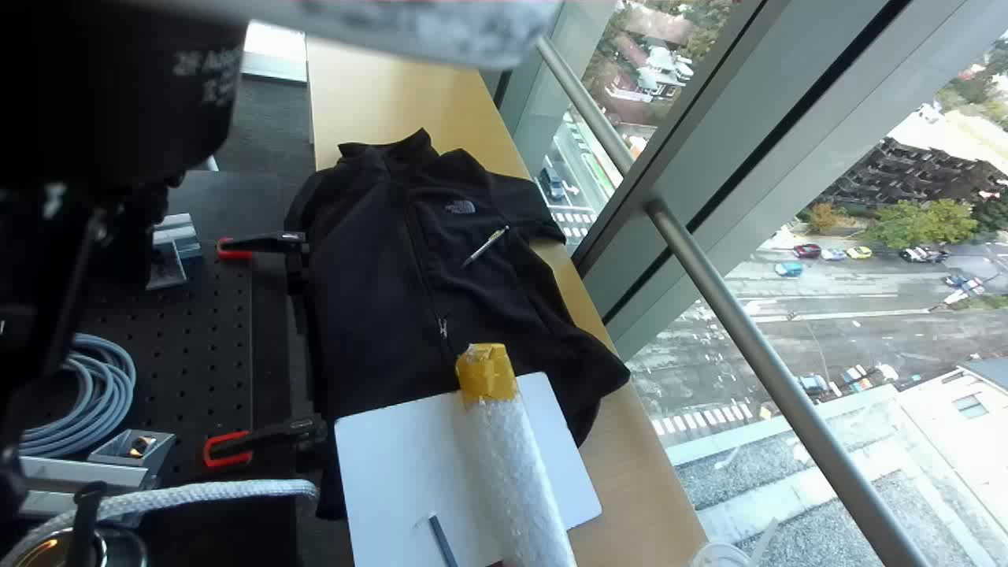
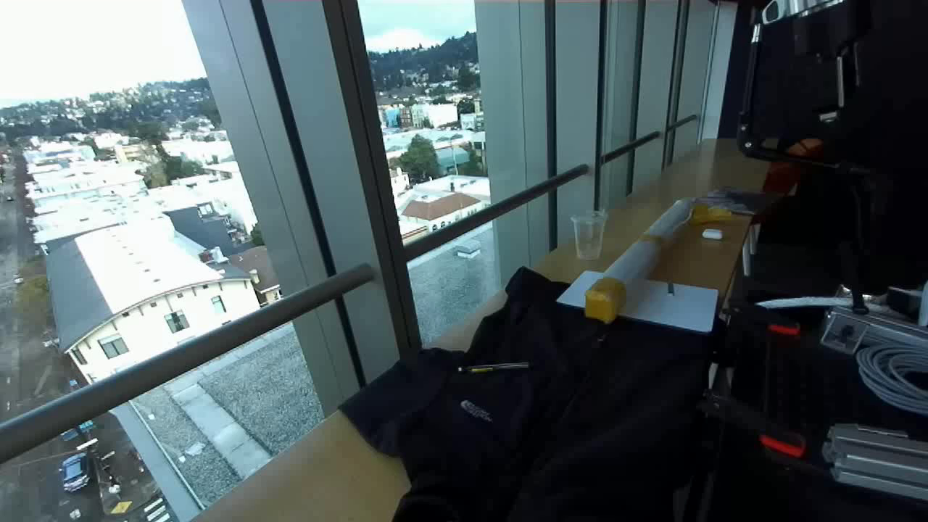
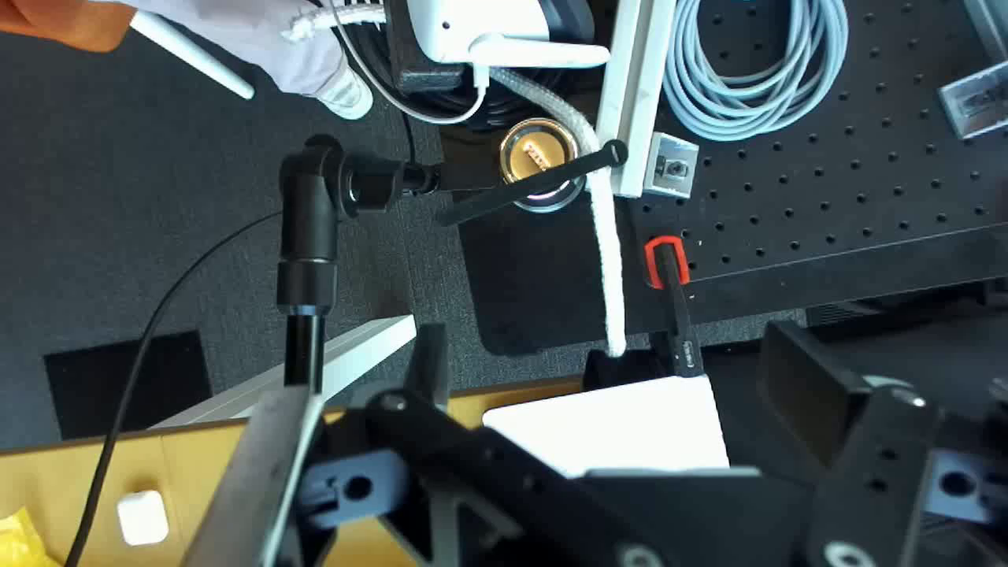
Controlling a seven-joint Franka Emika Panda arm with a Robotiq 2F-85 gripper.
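My gripper stands open in the wrist view, its two dark fingers wide apart and nothing between them. Below it, partly covered by its body, shows a white board [image 3: 614, 425]. Exterior view 1 has a black jacket [image 1: 378, 283] spread on the wooden ledge, with a pen [image 1: 486, 246] lying across its chest. At the jacket's lower hem the white board [image 1: 406, 453] overlaps it. A bubble-wrapped roll [image 1: 515, 472] with a yellow taped end lies over the board, beside a dark marker-like stick [image 1: 442, 542]. The gripper's fingers cannot be made out in the exterior views.
Red-tipped clamps [image 1: 230, 448] grip the edge of the black perforated table [image 1: 217, 331]. A coiled grey cable [image 3: 756, 75] and a white rope [image 3: 606, 255] lie there. A clear cup [image 2: 589, 235] stands by the windows. A metal rail [image 1: 756, 350] runs along the glass.
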